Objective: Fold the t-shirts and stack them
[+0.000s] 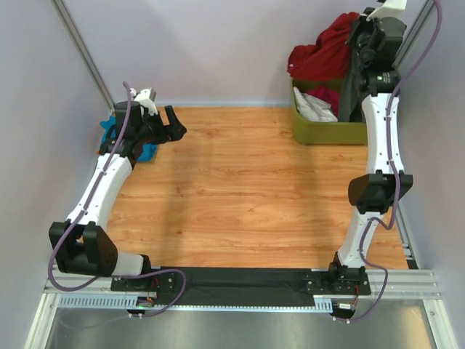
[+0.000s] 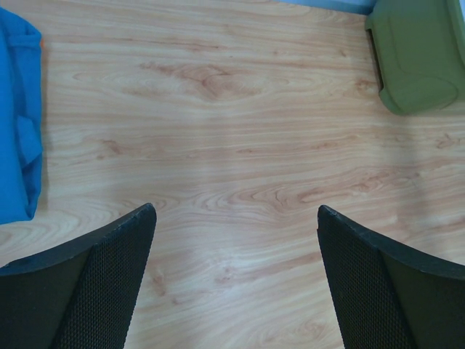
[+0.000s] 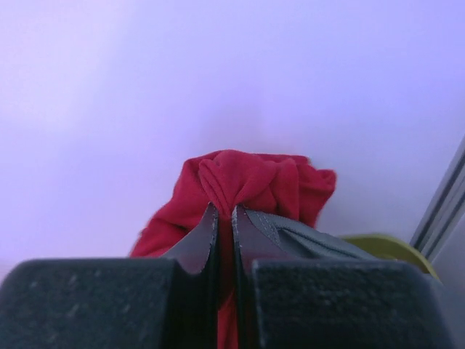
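Over the green bin (image 1: 323, 134) at the back right, my right gripper (image 1: 354, 36) is raised and shut on a red shirt (image 1: 322, 52). In the right wrist view, the bunched red cloth (image 3: 240, 182) runs between the fingers, with dark grey cloth (image 3: 298, 234) against it. Grey cloth (image 1: 351, 91) also hangs below that gripper into the bin; whether it is pinched too is unclear. A white shirt (image 1: 312, 106) and more red cloth (image 1: 326, 97) lie inside the bin. My left gripper stands open and empty above the table's left side.
Folded blue cloth (image 1: 147, 152) lies at the table's far left, partly hidden under my left arm in the top view. The wooden table (image 1: 232, 189) is bare through the middle. Walls flank both sides and the back.
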